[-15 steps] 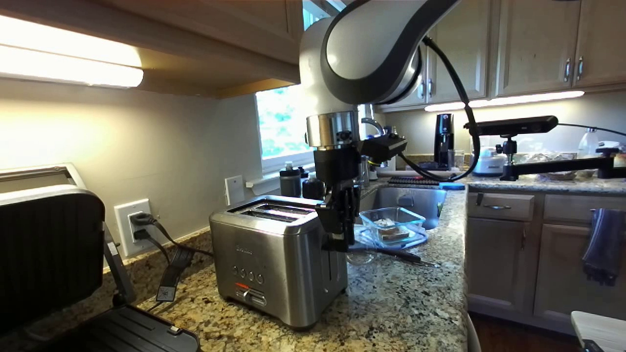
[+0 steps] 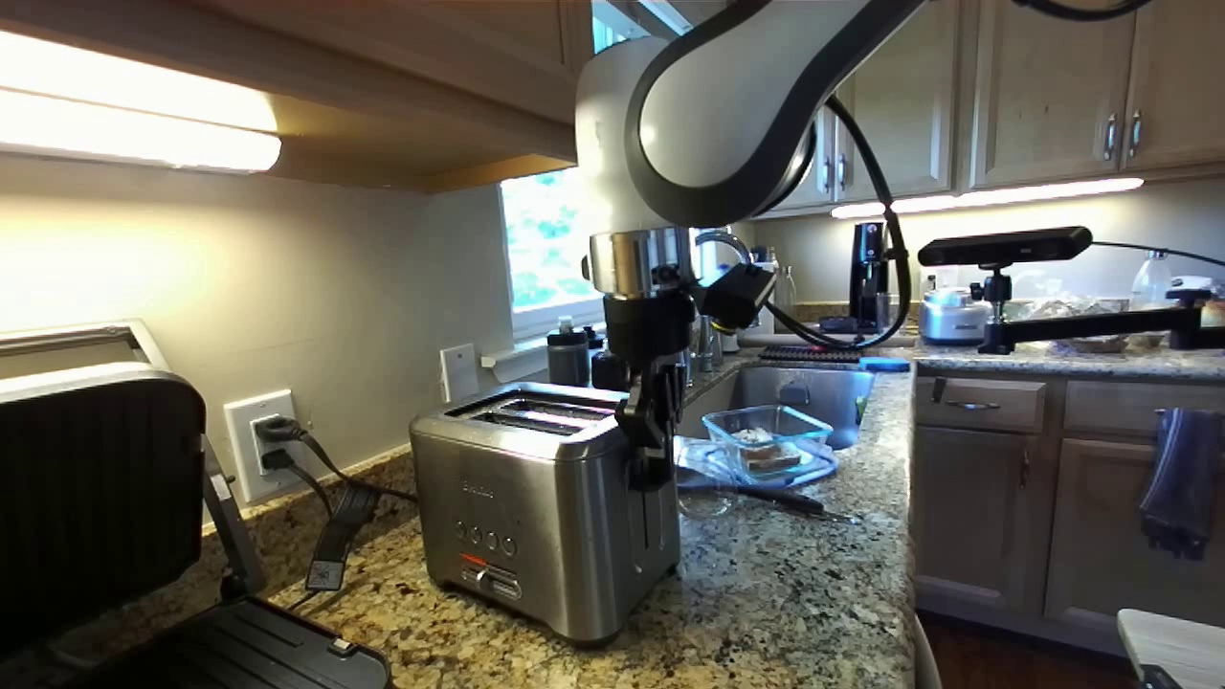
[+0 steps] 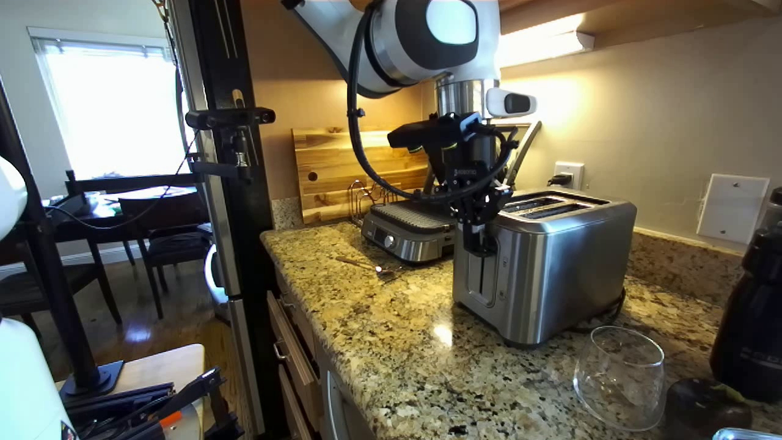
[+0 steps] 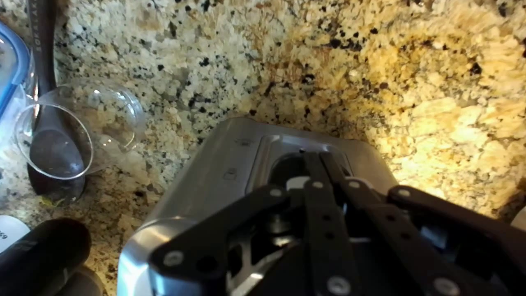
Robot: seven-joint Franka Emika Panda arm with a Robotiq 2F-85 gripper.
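Note:
A brushed-steel toaster (image 2: 523, 505) stands upright on the counter, its top slots (image 3: 546, 208) facing up; I cannot make out any bread in them. Right against its narrow end, near the top of the upright lever channel, is my gripper (image 2: 652, 473). From the other side, the gripper (image 3: 480, 248) points down over that same end, partly covering it. In the wrist view its two dark fingers (image 4: 315, 180) are together, with nothing visible between them. A pale patch shows behind them, and the lever itself is mostly hidden, so contact with it cannot be told.
A clear glass (image 3: 619, 377) and a dark spoon (image 4: 47, 74) lie near the toaster. Beyond is a glass dish (image 2: 767, 427) with food in it. A grill (image 3: 410, 231) and an outlet with cords (image 2: 276, 436) are on the other side. The front counter strip is mostly clear.
My gripper and wrist have shifted slightly left in the exterior view, closer over the toaster's end, and turned a little. The toaster and its front controls look unmoved.

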